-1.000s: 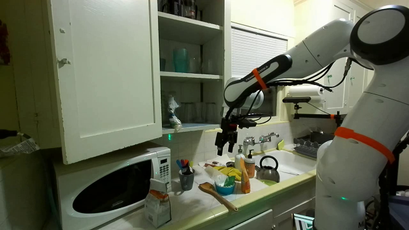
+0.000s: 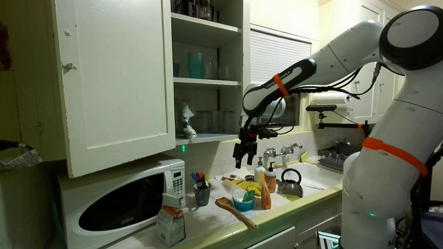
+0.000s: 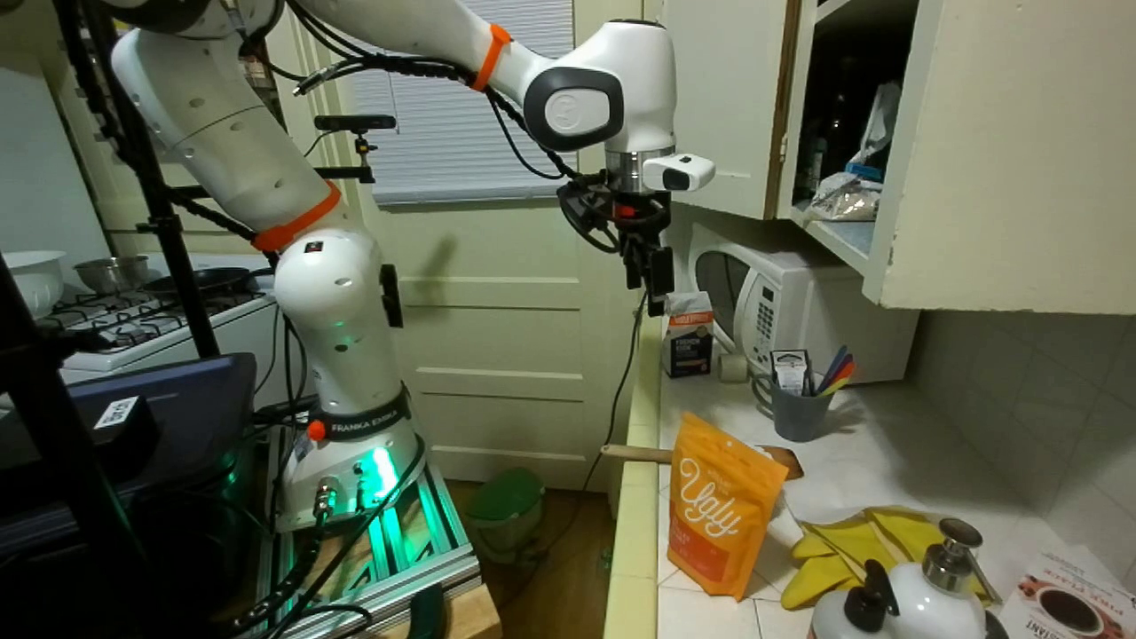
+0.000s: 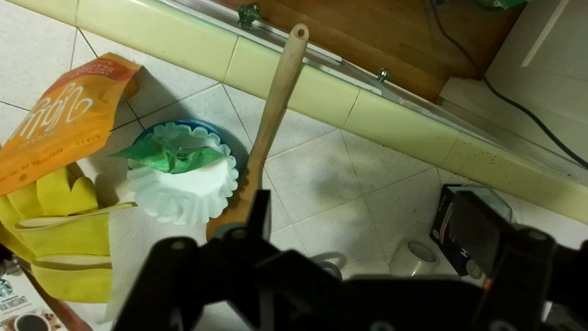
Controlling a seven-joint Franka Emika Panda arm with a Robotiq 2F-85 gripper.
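My gripper (image 2: pixel 244 161) hangs above the counter, pointing down, in the first exterior view. Its black fingers are spread wide in the wrist view, and the gap between them is empty, so it is open. Below lie a wooden spatula (image 4: pixel 268 122), its handle reaching over the counter edge, and a blue bowl (image 2: pixel 243 204) holding white fluted paper liners (image 4: pixel 184 201) and a green wrapper (image 4: pixel 171 156). An orange pouch (image 3: pixel 724 506) stands upright beside the bowl. Yellow gloves (image 4: pixel 71 237) lie flat behind it. No object touches the gripper.
A grey cup of utensils (image 2: pixel 202 195), a coffee bag (image 2: pixel 171 224) and the microwave (image 2: pixel 124 203) stand on one side. Soap bottles (image 2: pixel 270 178), a kettle (image 2: pixel 290 188) and the sink (image 2: pixel 322 176) occupy the other. An open cabinet door (image 2: pixel 116 79) juts out above the microwave.
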